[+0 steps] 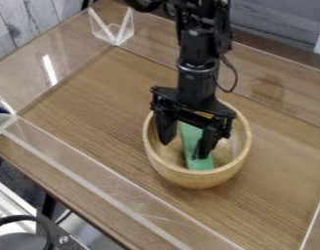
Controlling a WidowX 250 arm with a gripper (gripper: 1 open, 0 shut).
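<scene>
My black gripper (190,125) reaches down from the top centre into a round tan bowl (194,178) on the wooden table (85,117). Its fingers stand apart, open, inside the bowl's rim. A green object (199,158) lies in the bowl between and below the fingers, partly hidden by the gripper. I cannot tell whether the fingers touch it.
A clear, V-shaped plastic piece shows at the back left. A black object (20,236) is at the bottom left corner, beyond the table edge. The table around the bowl is largely clear.
</scene>
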